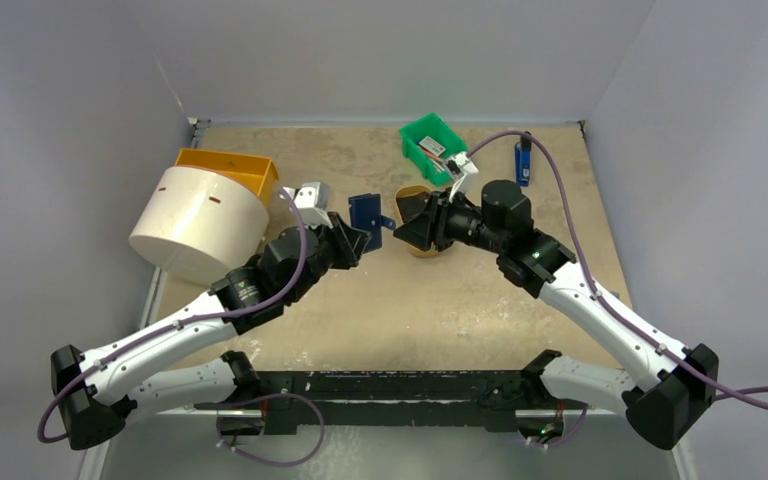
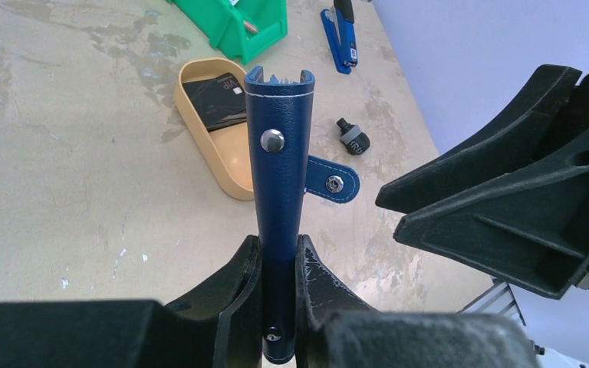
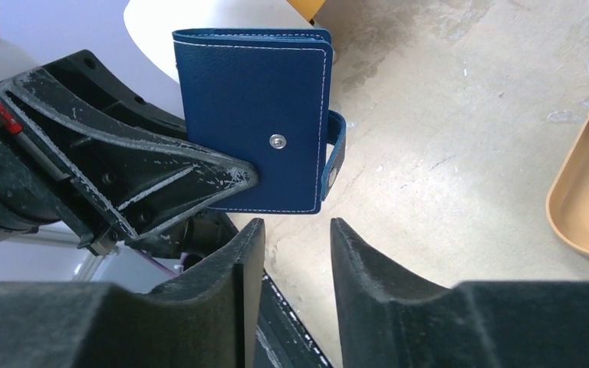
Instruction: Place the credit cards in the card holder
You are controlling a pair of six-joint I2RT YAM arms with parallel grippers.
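A dark blue stitched card holder (image 1: 363,217) is held up off the table, with my left gripper shut on its lower part. In the right wrist view the card holder (image 3: 257,115) shows its flat face with a snap stud, and its strap (image 3: 335,157) sticks out from one side. My right gripper is part open, its fingertips just clear of the strap, nothing between them. Black cards (image 2: 218,100) lie in a tan oval tray (image 2: 198,136) on the table behind.
A green bin (image 1: 430,148) and a blue stapler (image 1: 523,160) stand at the back. At the left are a large white cylinder (image 1: 200,222) and an orange bin (image 1: 250,170). A small black bottle (image 2: 353,136) sits right of the tray. The front of the table is clear.
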